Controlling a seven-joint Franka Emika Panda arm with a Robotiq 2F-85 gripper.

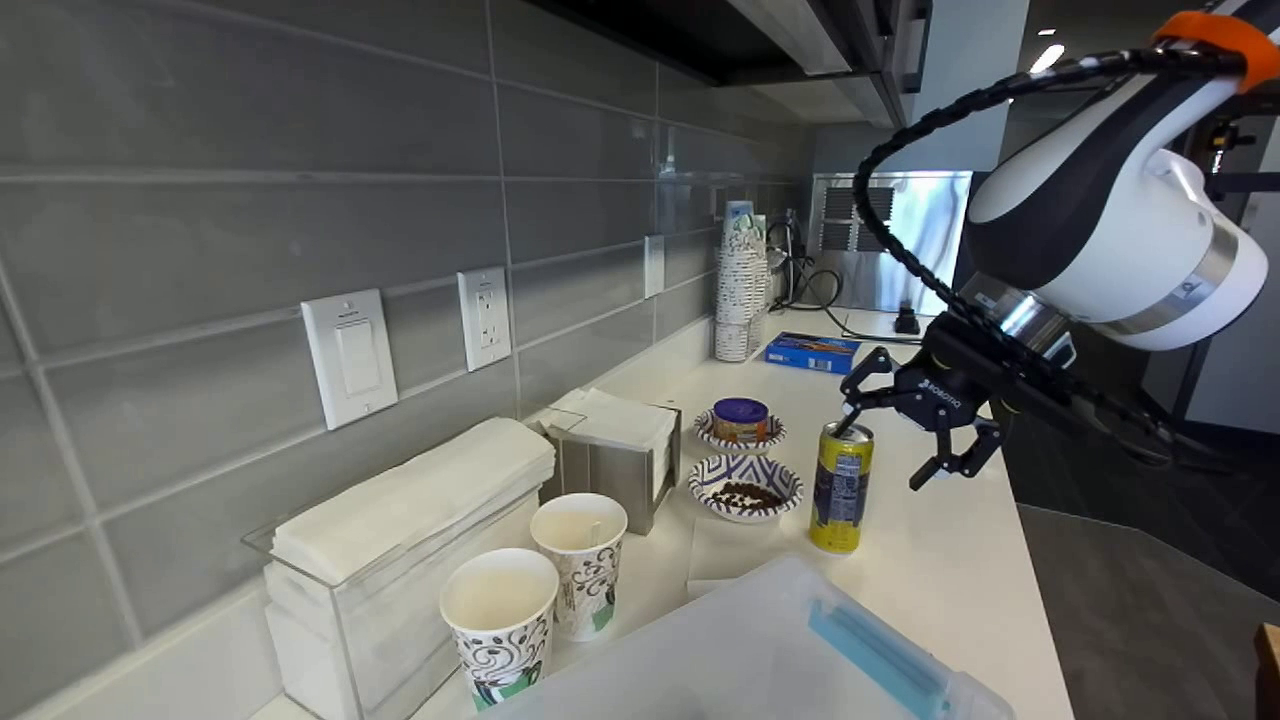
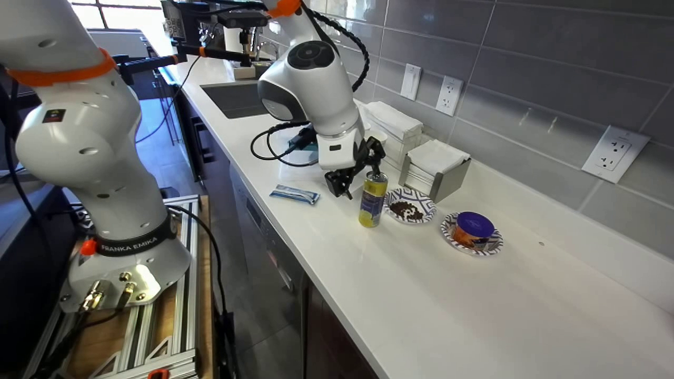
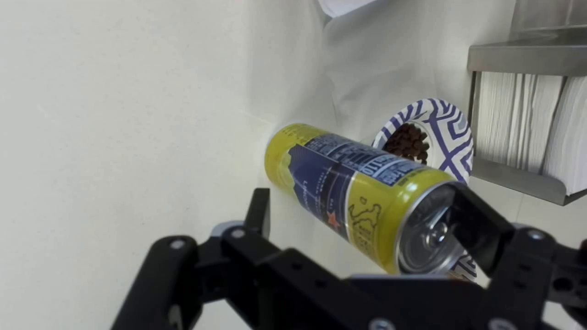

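Observation:
A yellow can with a dark blue label stands upright on the white counter. Around its upper end my gripper is open and tilted, with nothing clamped. One finger reaches the can's top rim; the other hangs apart, on the side away from the wall. In the wrist view the can runs slantwise between the spread fingers, and the right-hand finger covers part of its lid. Whether that finger touches the lid I cannot tell. Exterior view 2 shows the can beside the gripper, close to the bowl.
A patterned bowl with brown bits sits wallward of the can. Beyond it is a purple-lidded tub on another dish. A napkin holder, two paper cups and a translucent lid crowd nearby. Open counter extends past the dishes.

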